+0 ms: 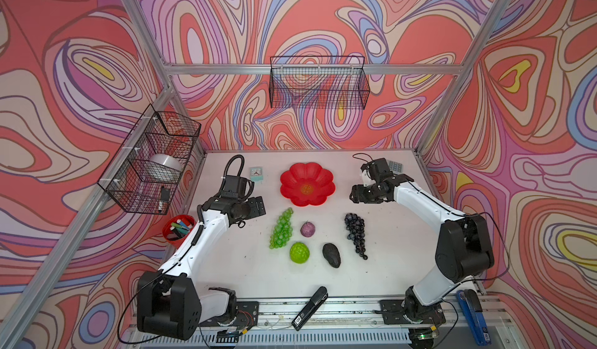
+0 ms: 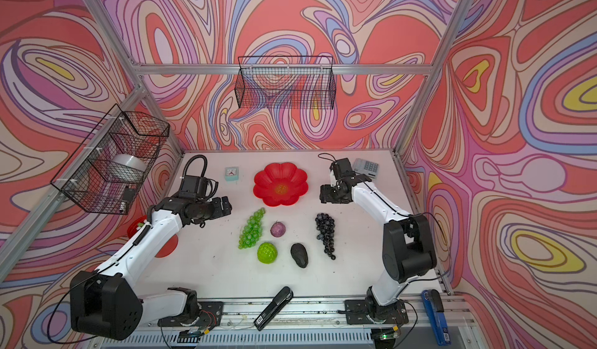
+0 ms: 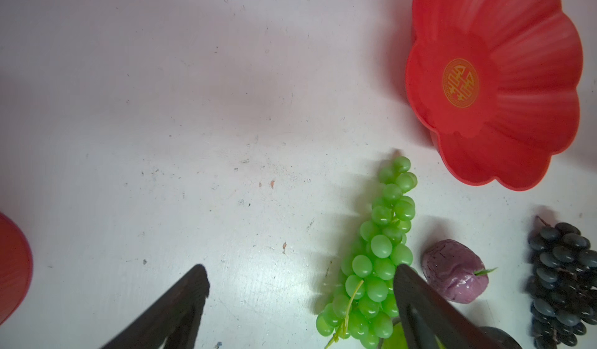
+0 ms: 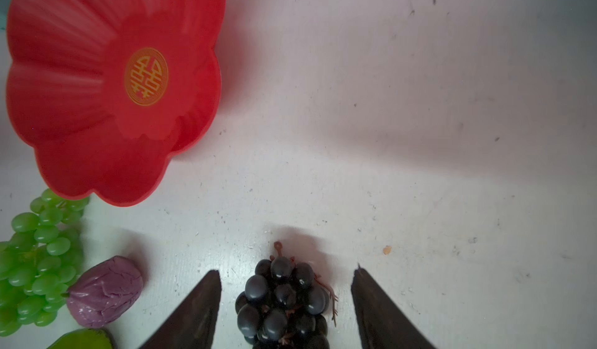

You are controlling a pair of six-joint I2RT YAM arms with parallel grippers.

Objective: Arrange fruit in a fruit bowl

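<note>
The red scalloped bowl stands empty at the back middle of the white table. In front of it lie green grapes, a purple round fruit, a green fruit, a dark avocado-like fruit and black grapes. Left of the green grapes and above the table, my left gripper has its fingers apart with nothing held. My right gripper hangs above and behind the black grapes, whose upper end shows between its parted fingers from above; it holds nothing.
A red container of pens stands at the left edge. A small clock and a calculator sit at the back. Wire baskets hang on the rear and left frames. The table's front right is clear.
</note>
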